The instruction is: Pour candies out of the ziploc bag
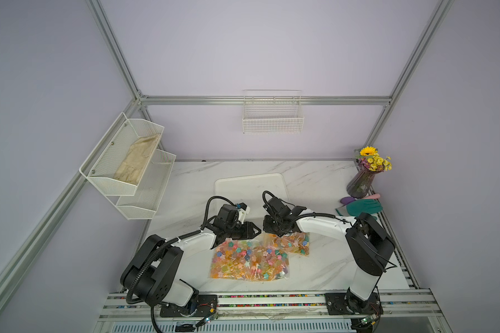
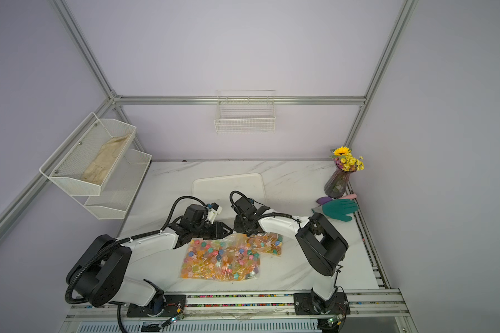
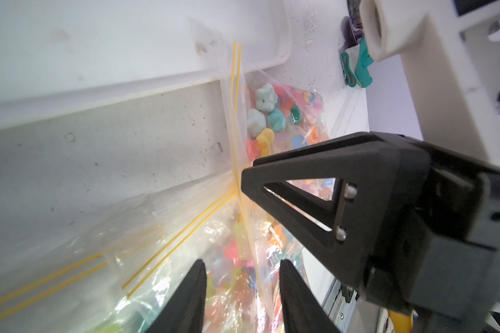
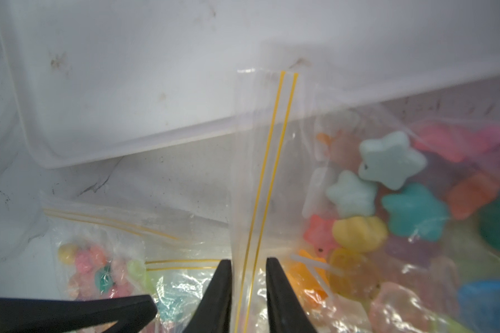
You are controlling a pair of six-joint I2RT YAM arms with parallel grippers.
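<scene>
Several clear ziploc bags of colourful candies lie on the table. The smaller bag (image 1: 294, 243) is on the right; its upright zip edge (image 4: 264, 183), with two yellow lines, runs up between the grippers. In the right wrist view my right gripper stands open, and the zip edge passes between or just behind its fingers. My left gripper is at that bag's left side, its fingers parted, with part of the bag seen behind the gap. Neither gripper visibly pinches the plastic. The grippers' tips face each other closely. A white tray (image 4: 44, 138) lies behind the bags.
Two larger candy bags (image 1: 227, 266) lie in front of my left gripper. At the table's right are a flower vase (image 1: 362, 182) and a teal glove (image 1: 365, 206). A white wire rack (image 1: 108, 186) hangs on the left wall. The table's back left is clear.
</scene>
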